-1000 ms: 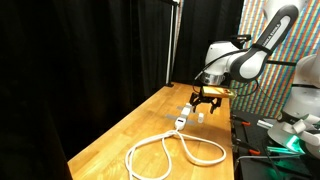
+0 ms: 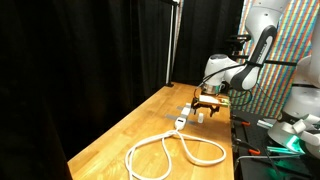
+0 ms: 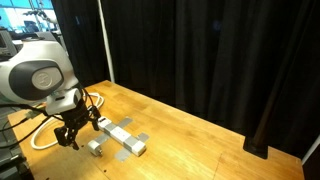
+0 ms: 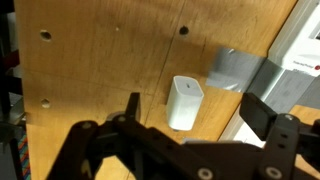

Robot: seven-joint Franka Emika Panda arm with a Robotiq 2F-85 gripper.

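Note:
A small white block (image 4: 184, 103) lies on the wooden table between the two spread fingers of my gripper as the wrist view looks down on it. From the side, the same white block (image 2: 200, 117) rests just under the fingertips; in the second exterior view the block (image 3: 95, 147) is right beside a finger. My gripper (image 3: 87, 143) is open and holds nothing. Whether the fingers reach down beside the block or stay above it, I cannot tell.
A white power strip (image 3: 122, 134) lies close to the block, with its white cord (image 2: 133, 155) looped over the table. Grey tape patches (image 4: 233, 69) mark the wood nearby. Much of the table (image 3: 200, 145) is bare. A black stand (image 3: 257, 145) is at its far edge.
Over the last second my arm has come down, bringing the gripper lower towards the white block. The block, power strip and cord stay where they were.

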